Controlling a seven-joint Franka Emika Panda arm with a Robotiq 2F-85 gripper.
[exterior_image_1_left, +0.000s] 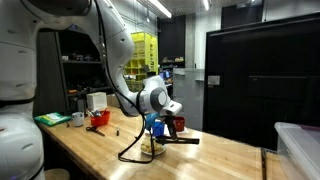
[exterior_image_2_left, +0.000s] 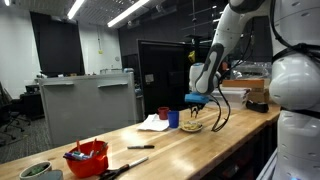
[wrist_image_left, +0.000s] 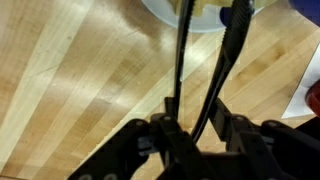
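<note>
My gripper points down over a pale plate (wrist_image_left: 205, 45) in the wrist view. Its two long dark fingers (wrist_image_left: 228, 55) stand some way apart, and I make out nothing gripped between them. Something yellowish (wrist_image_left: 208, 20) lies on the plate, seen through the gap. In exterior view 2 the plate (exterior_image_2_left: 190, 127) rests on the wooden table, just below the hand. A blue cup (exterior_image_2_left: 173, 118) is close beside it; in exterior view 1 the arm's hand partly covers that cup. Whether the fingertips touch the plate's contents, I cannot tell.
Behind the plate are a red mug (exterior_image_2_left: 163, 112) and a white cloth (exterior_image_2_left: 153, 123). A red basket (exterior_image_2_left: 87, 158) of utensils, a bowl (exterior_image_2_left: 37, 171) and dark-handled tools (exterior_image_2_left: 124, 168) occupy the table's other end. Bare tabletop (exterior_image_1_left: 225, 155) stretches to the right in exterior view 1.
</note>
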